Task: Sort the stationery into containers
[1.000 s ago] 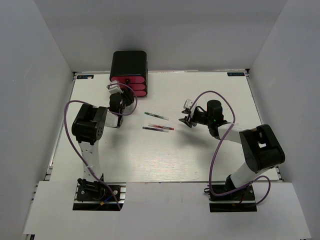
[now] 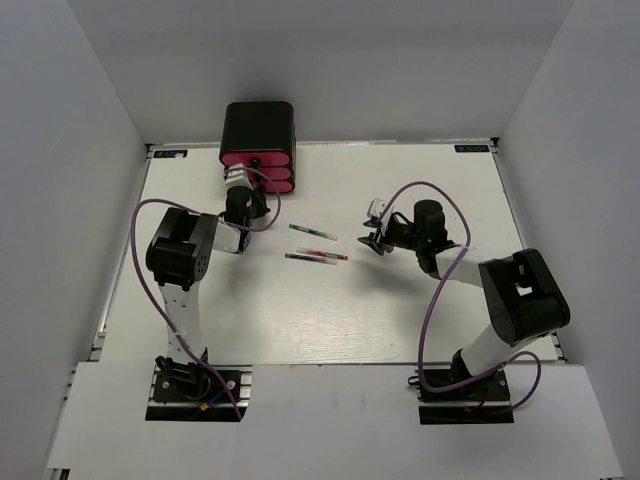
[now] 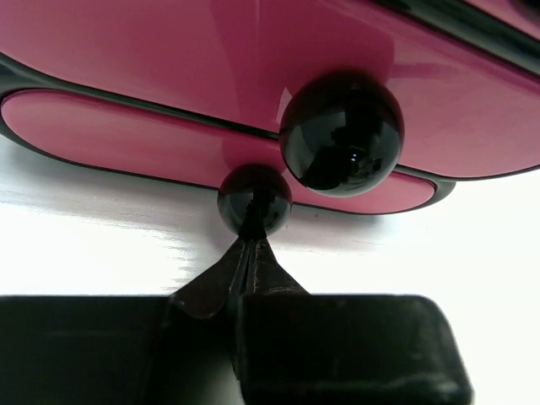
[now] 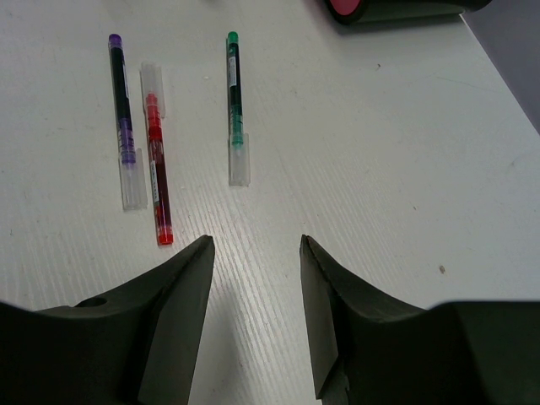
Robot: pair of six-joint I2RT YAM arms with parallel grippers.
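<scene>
A black box with pink drawers (image 2: 257, 130) stands at the back left. In the left wrist view my left gripper is shut with its fingertips together at the front of the lower drawer's black knob (image 3: 255, 190), below a larger upper knob (image 3: 342, 126). A green pen (image 4: 235, 93), a red pen (image 4: 159, 186) and a purple pen (image 4: 122, 101) lie apart on the white table, each with a clear cap. My right gripper is open above the table, right of the pens, with nothing between its fingers.
The table (image 2: 320, 310) is bare in front of the pens and at the back right. Grey walls bound it at the back and both sides.
My left gripper has moved slightly right at the drawer front over the last second. The right arm and pens look unmoved.
</scene>
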